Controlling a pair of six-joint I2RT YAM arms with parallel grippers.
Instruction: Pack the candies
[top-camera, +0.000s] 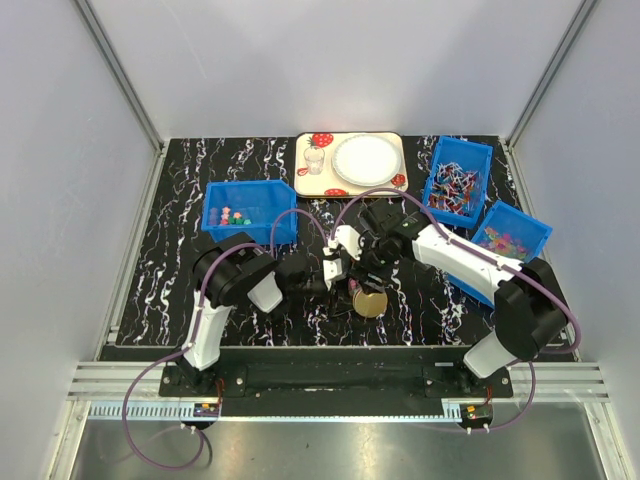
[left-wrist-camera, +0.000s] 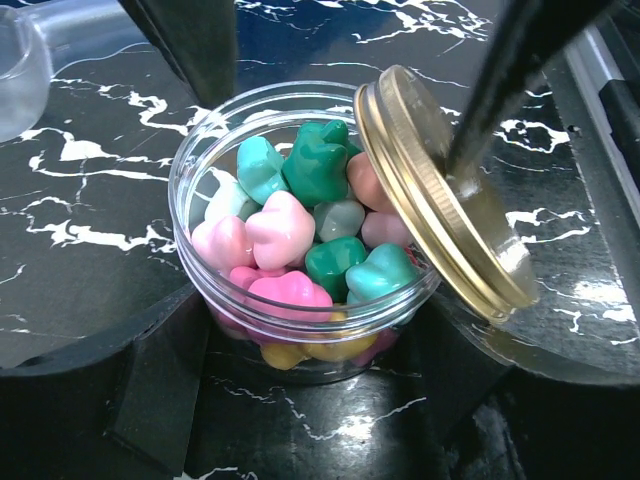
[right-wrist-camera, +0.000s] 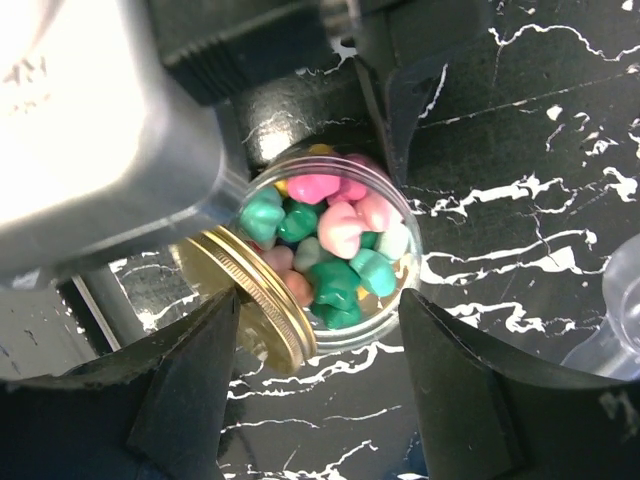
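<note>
A clear jar (left-wrist-camera: 300, 330) full of pink, teal, green and yellow candies (right-wrist-camera: 340, 230) stands on the black marble counter. Its gold lid (left-wrist-camera: 430, 190) is tilted on the jar's rim, beside the candies. My left gripper (top-camera: 335, 285) is at the jar, its open fingers low on either side of it in the left wrist view. My right gripper (top-camera: 370, 280) is over the lid; its dark fingers reach toward the lid, part open, and whether they grip it is unclear.
Blue bins of candies (top-camera: 262, 215), lollipops (top-camera: 455, 190) and more sweets (top-camera: 505, 245) surround the work area. A tray (top-camera: 305, 180) with a plate (top-camera: 365, 157) and a glass (top-camera: 314, 158) is at the back.
</note>
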